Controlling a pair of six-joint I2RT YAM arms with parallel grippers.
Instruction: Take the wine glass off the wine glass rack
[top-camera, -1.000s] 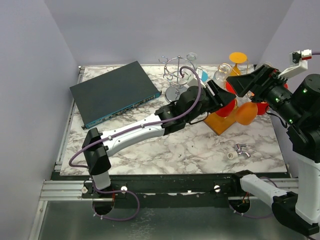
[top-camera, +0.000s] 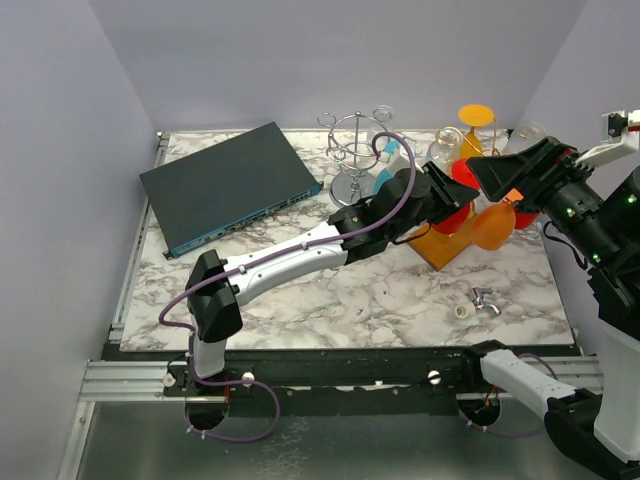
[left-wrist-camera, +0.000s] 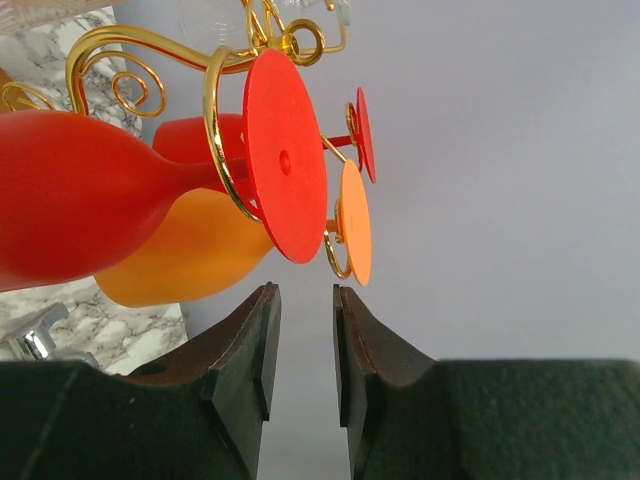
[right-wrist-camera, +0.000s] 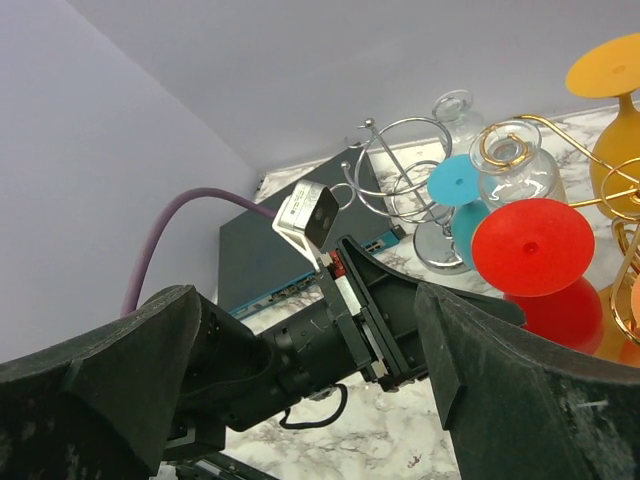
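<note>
Upside-down wine glasses hang by their bases on a gold wire rack (left-wrist-camera: 160, 42). In the left wrist view, a red glass (left-wrist-camera: 90, 195) hangs nearest, with an orange glass (left-wrist-camera: 190, 250) beyond it. My left gripper is part open, its fingers apart with nothing between them, just short of the glass bases. In the right wrist view, the left gripper's tip is close to a red glass base (right-wrist-camera: 532, 247). My right gripper stands wide open and empty, near the rack in the top view.
Beside the rack stands a silver wire stand (top-camera: 352, 187) with blue and clear glasses. A black rack-mount box (top-camera: 230, 185) lies at the left, and a metal tap (top-camera: 482, 301) at the front right. Bare marble (top-camera: 330, 320) fills the front middle.
Over the last second my left gripper moved slightly right and its fingers drew closer together. My right arm shifted slightly right. Very little differs from a second ago.
</note>
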